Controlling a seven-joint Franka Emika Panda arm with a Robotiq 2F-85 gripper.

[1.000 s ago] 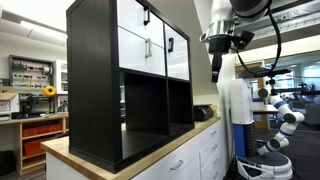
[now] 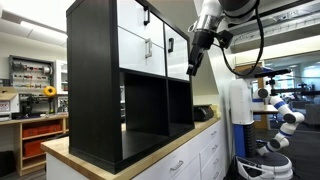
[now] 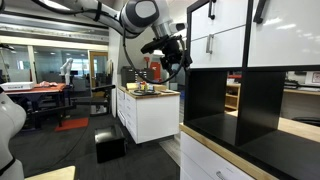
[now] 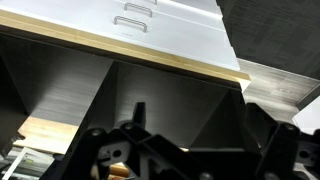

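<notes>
In exterior view 1 my gripper (image 2: pixel 191 70) hangs in front of the upper part of a black shelf unit (image 2: pixel 93 90) with white doors. The wrist view shows the gripper open, its two dark fingers (image 4: pixel 139 114) wide apart with nothing between them. Beyond them lie the unit's dark compartments (image 4: pixel 165 90), which look empty. In exterior view 2 the gripper (image 3: pixel 170 76) is small and dark, left of the unit's open compartment (image 3: pixel 208 92) and clear of it.
The unit stands on a wooden counter (image 2: pixel 128 170) over white drawers (image 2: pixel 172 165) with metal handles. Upper white doors (image 3: pixel 278 42) carry dark handles. A dark box (image 3: pixel 109 145) sits on the floor. Open space lies in front of the unit.
My gripper has moved left in exterior view 1, closer to the shelf unit, and slightly upward. The unit, its doors and the drawers look unchanged.
</notes>
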